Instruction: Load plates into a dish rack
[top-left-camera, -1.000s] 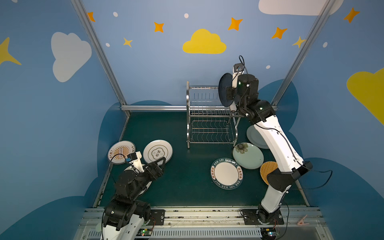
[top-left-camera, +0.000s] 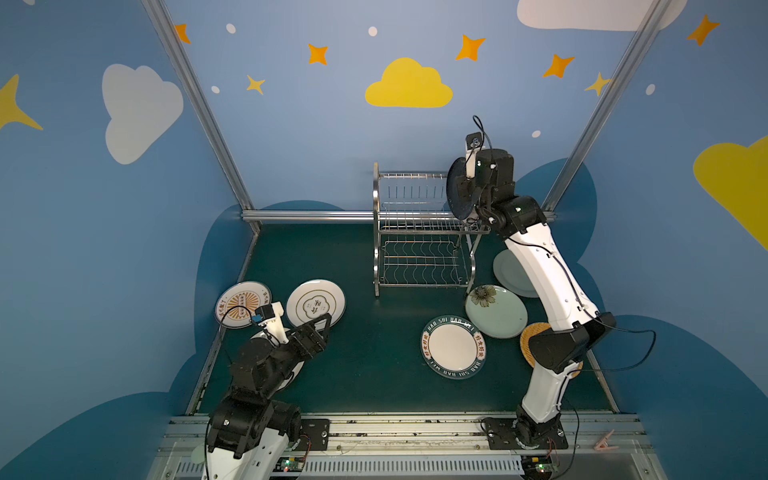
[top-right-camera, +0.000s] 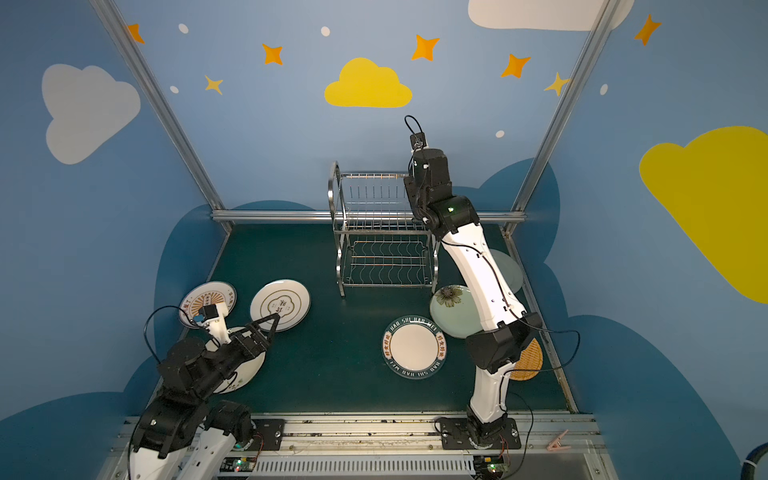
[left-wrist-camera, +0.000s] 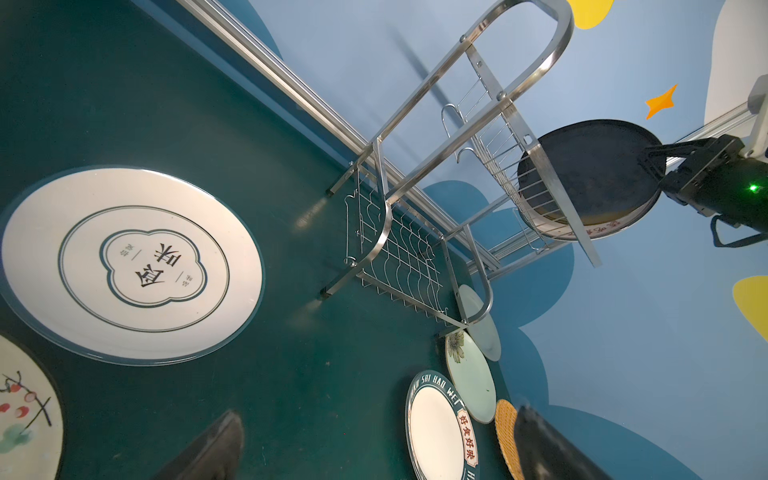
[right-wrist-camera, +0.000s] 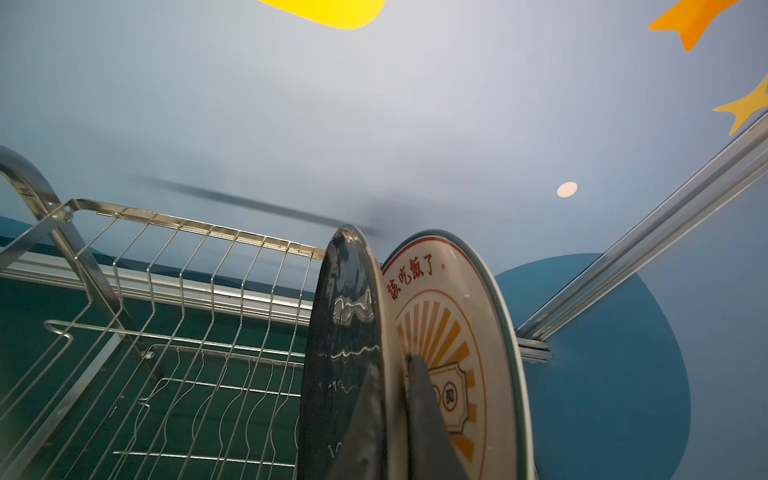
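Note:
In the right wrist view my right gripper is shut on a dark plate (right-wrist-camera: 340, 312) standing on edge at the right end of the upper tier of the metal dish rack (right-wrist-camera: 144, 220), against a cream plate (right-wrist-camera: 472, 304) with orange rays. The left wrist view shows the dark plate (left-wrist-camera: 584, 168) upright inside that tier's frame; whether it rests on the wires is unclear. My left gripper (top-left-camera: 320, 324) stands open and empty at the front left, above the plates there.
The rack's lower tier (top-left-camera: 424, 264) is empty. Plates lie on the green table (top-left-camera: 360, 368): a white lettered one (top-left-camera: 316, 304), an orange-patterned one (top-left-camera: 244, 304), a green-rimmed one (top-left-camera: 453, 348), mint (top-left-camera: 500, 316) and grey-blue (top-left-camera: 512, 272) ones, and a woven orange one (top-left-camera: 532, 344).
My right gripper and the dark plate shifted slightly lower at the top tier's right end. The left arm has not moved.

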